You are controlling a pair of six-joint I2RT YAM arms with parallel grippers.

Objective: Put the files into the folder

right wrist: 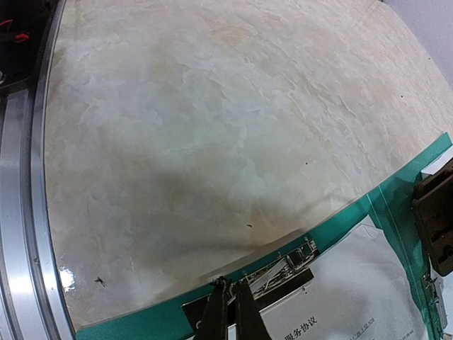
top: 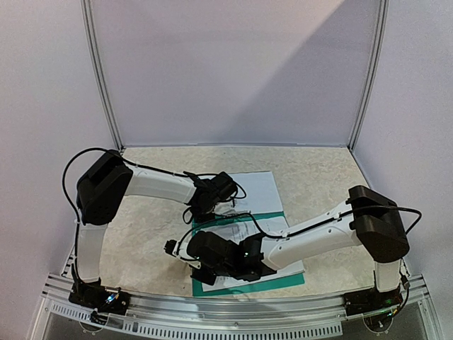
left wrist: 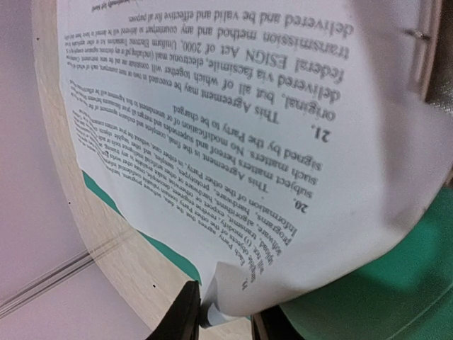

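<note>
The green folder lies near the table's front edge, white printed papers on its front half. In the left wrist view a printed sheet bows upward, its near corner curled. My left gripper is at that corner, its fingers apart with the curled paper between them; whether both touch it is unclear. In the right wrist view my right gripper is shut at the folder's metal clip, its tips against the clip's lever part. Whether anything thin sits between those tips is hidden.
A white page lies on the back half of the folder. Another clip shows at the left wrist view's right edge. Bare table spreads left of the folder, and a metal rail runs along the front.
</note>
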